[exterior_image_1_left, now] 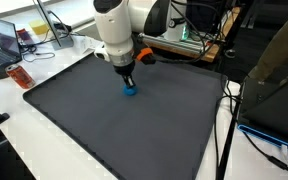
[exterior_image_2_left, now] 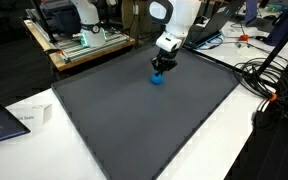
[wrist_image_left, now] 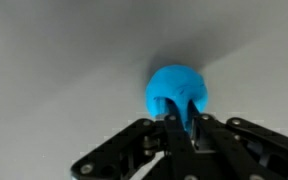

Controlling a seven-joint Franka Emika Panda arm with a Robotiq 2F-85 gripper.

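A small rounded blue object (exterior_image_1_left: 130, 91) rests on the dark grey board, close to its far side. From above in the wrist view, the blue object (wrist_image_left: 169, 83) looks roughly round, with a fold or opening near the fingertips. My gripper is shut on its near part, the dark fingers overlapping the blue. In exterior view 2 the gripper (exterior_image_2_left: 160, 73) comes down onto the blue object (exterior_image_2_left: 156, 80) from above. The exact spot pinched is hard to make out.
Most of the grey board (exterior_image_1_left: 104, 120) is bare. A red-and-silver can (exterior_image_1_left: 20, 76) stands off its left edge, near a laptop (exterior_image_1_left: 6, 42). Cables (exterior_image_2_left: 269, 85) lie beside the board. A white labelled item (exterior_image_2_left: 29, 118) sits apart from it.
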